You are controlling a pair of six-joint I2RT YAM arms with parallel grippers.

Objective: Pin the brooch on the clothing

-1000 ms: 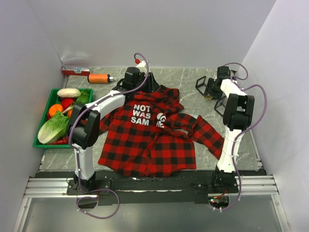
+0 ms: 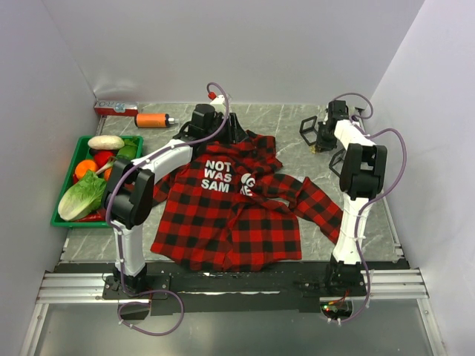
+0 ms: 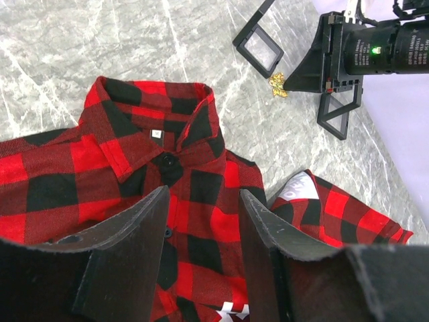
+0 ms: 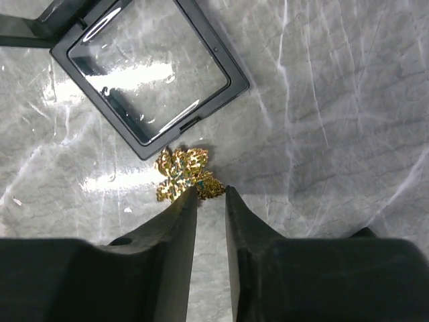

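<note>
A red and black checked shirt lies spread on the marble table, its collar below my left gripper. That gripper is open over the cloth, nothing between its fingers. A gold, sparkly brooch lies on the table at the right back, beside a black square frame. My right gripper is over the brooch, its fingertips a little apart at the brooch's lower edge; whether they touch it I cannot tell.
A green basket of vegetables stands at the left, with an orange cylinder and a red box behind. A second black frame lies right of the brooch. Walls border the table.
My right gripper and wrist have shifted very slightly toward the front-left over the brooch. The left arm and the shirt look unchanged.
</note>
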